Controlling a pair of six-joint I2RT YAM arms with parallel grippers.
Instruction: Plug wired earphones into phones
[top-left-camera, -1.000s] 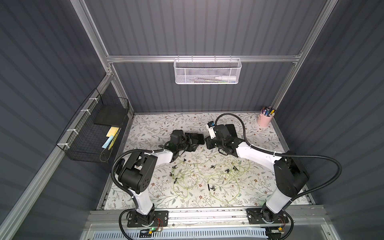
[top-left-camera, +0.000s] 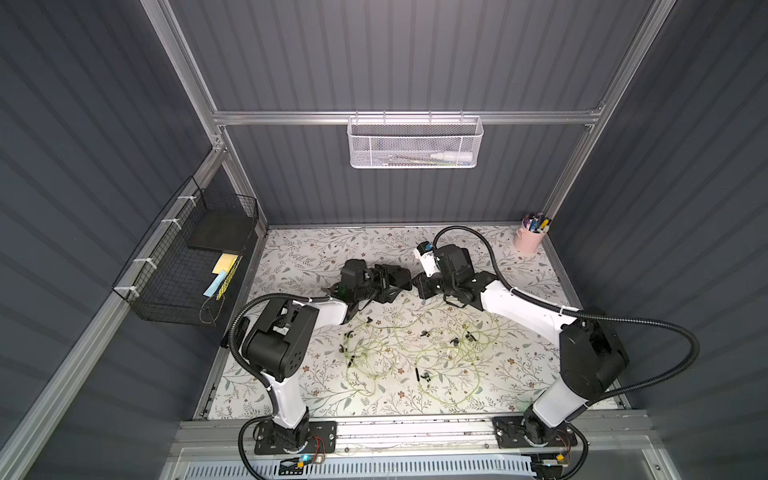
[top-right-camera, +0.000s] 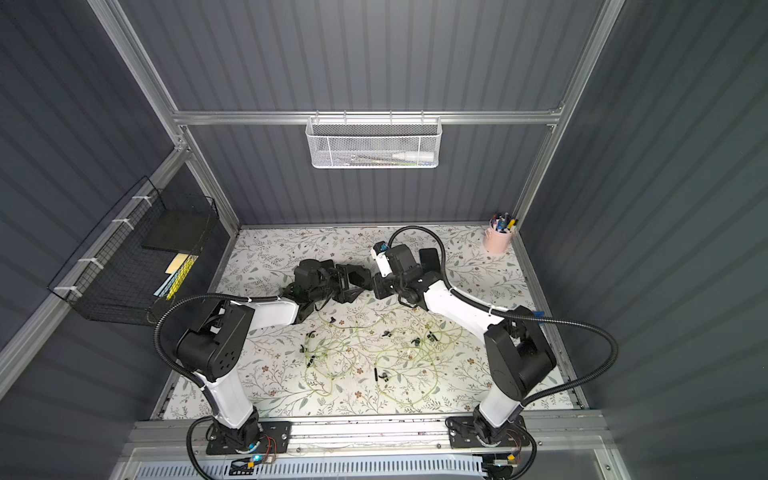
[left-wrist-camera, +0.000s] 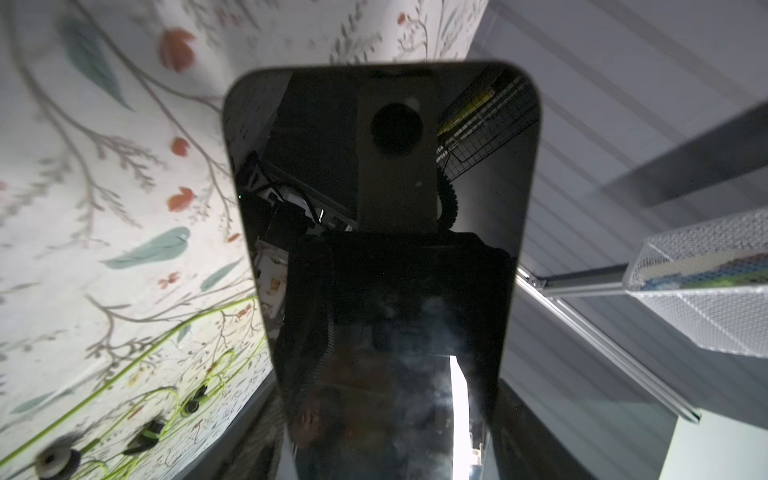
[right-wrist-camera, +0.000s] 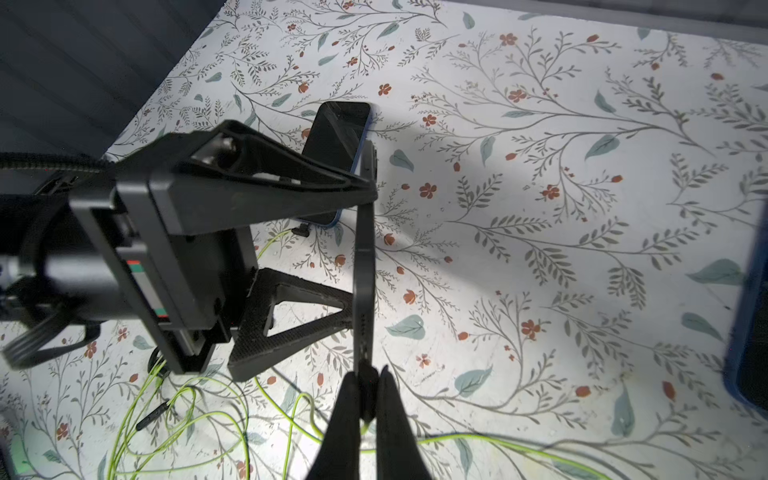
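Observation:
In the left wrist view, a dark phone (left-wrist-camera: 392, 320) with a glossy, reflecting face fills the middle. My left gripper is shut on it; the right wrist view shows this phone edge-on between the two black fingers, raised above the table. My right gripper is shut on a small black piece, likely an earphone plug, just below the phone's lower edge. Whether that piece touches or enters the phone cannot be made out. From the top left view, the right gripper faces the phone (top-left-camera: 398, 277) closely. Yellow-green earphone cables (right-wrist-camera: 480, 437) lie below.
A second phone (right-wrist-camera: 340, 132) rests on the table, a black connector (right-wrist-camera: 301, 230) near its end. Another phone (right-wrist-camera: 752, 344) is cut off at the right edge. Several earbuds and tangled cables (top-left-camera: 432, 384) cover the front. A pink pen cup (top-left-camera: 528, 238) stands at the back right.
My right arm has shifted slightly to the right. The phone in the left gripper has tilted a little and moved slightly right. The cables on the table look unchanged.

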